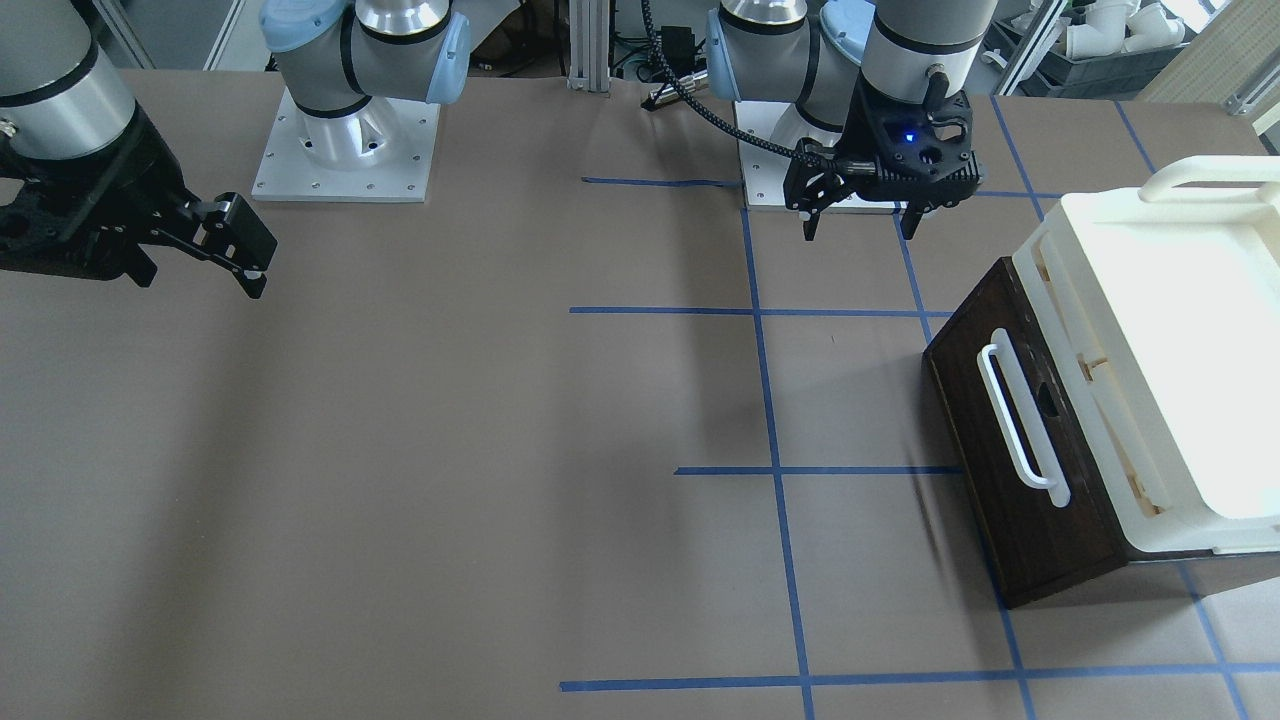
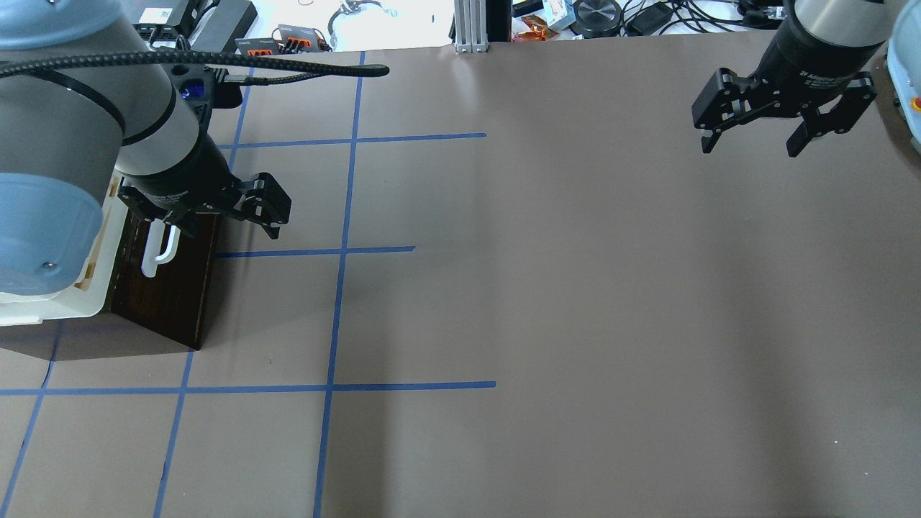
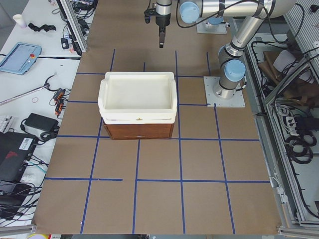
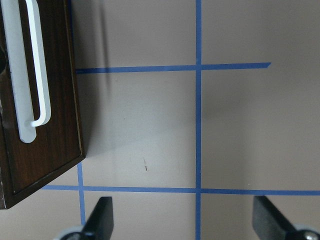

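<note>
A dark wooden box (image 1: 978, 456) with a white handle (image 1: 1008, 408) on its side and a white tray (image 3: 138, 92) on top stands on the taped floor. The handle (image 4: 38, 70) fills the left of the wrist view. My gripper (image 1: 860, 222) hangs at the back, near the box, with its fingertips apart. In the wrist view the gripper is open, with only bare floor between its fingers.
A second arm with a black gripper (image 2: 751, 138) is at the opposite side. The middle of the grey floor is clear, with blue tape lines near the box. Cables and equipment line the edges.
</note>
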